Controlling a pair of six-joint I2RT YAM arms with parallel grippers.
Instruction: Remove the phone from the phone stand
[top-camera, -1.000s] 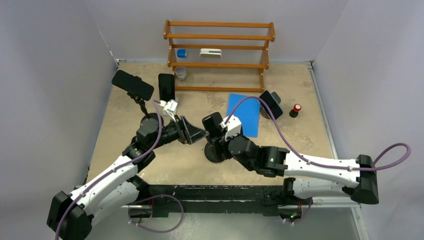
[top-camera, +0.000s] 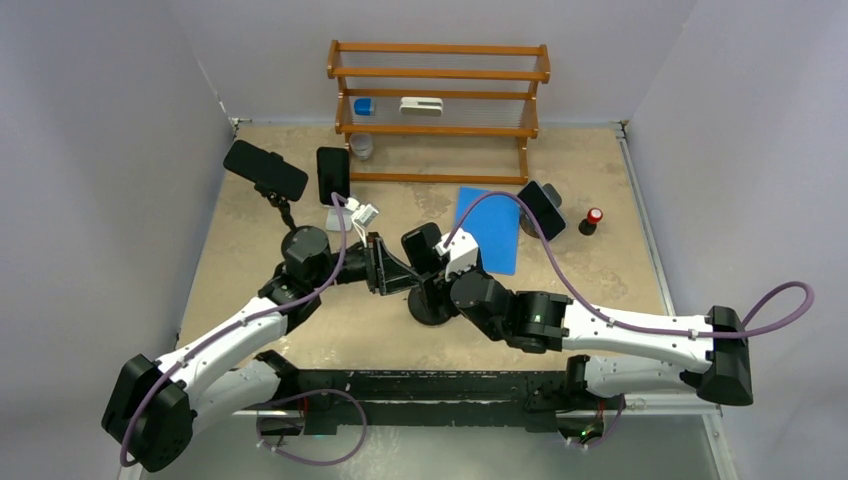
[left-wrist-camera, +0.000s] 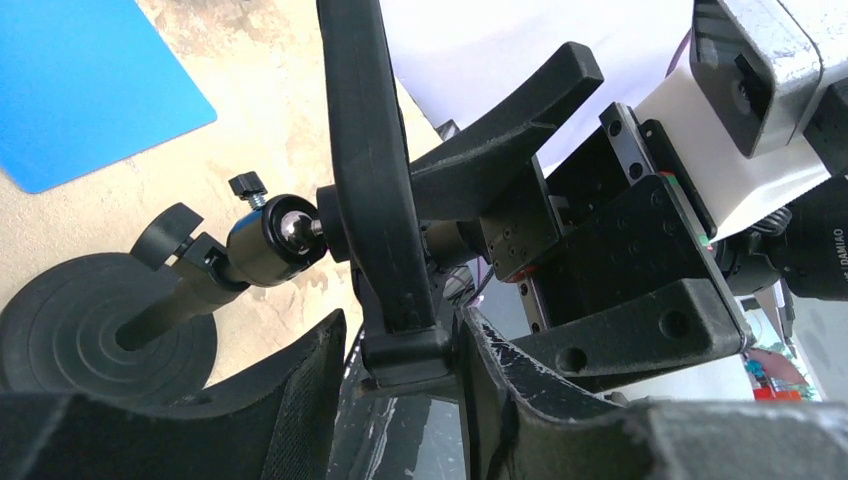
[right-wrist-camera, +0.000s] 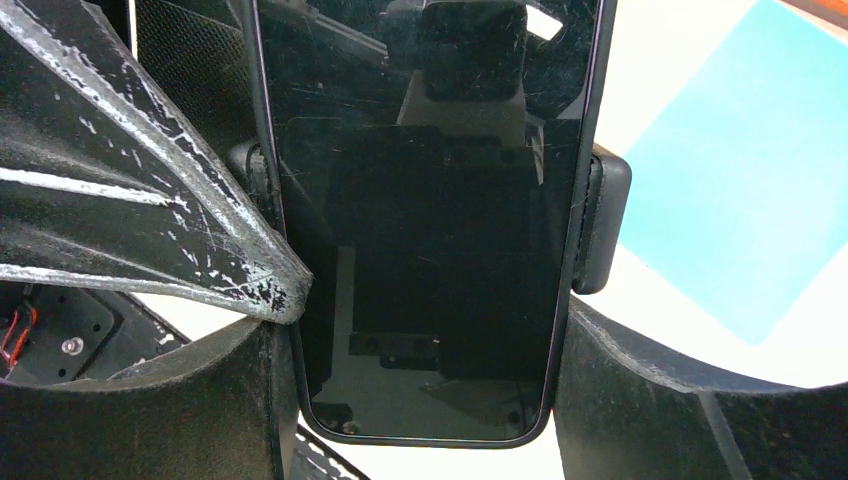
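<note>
A black phone (right-wrist-camera: 420, 250) sits upright in the clamp (right-wrist-camera: 603, 220) of a stand with a round base (left-wrist-camera: 75, 320) and ball joint (left-wrist-camera: 275, 240). My right gripper has its fingers at both sides of the phone's lower end, apparently touching it. My left gripper is at the middle too; its fingertips straddle a dark end piece in the left wrist view, and one finger crosses the phone's left edge in the right wrist view. Whether it grips anything is unclear.
Other phones on stands are at left (top-camera: 265, 168), back (top-camera: 333, 172) and right (top-camera: 540, 208). A blue mat (top-camera: 485, 235) lies behind the middle stand, a wooden rack (top-camera: 437, 74) at the back, a small red-topped object (top-camera: 593, 218) at right.
My left arm has moved a little right and toward the front edge at the middle stand. The right arm and phone have shifted very slightly.
</note>
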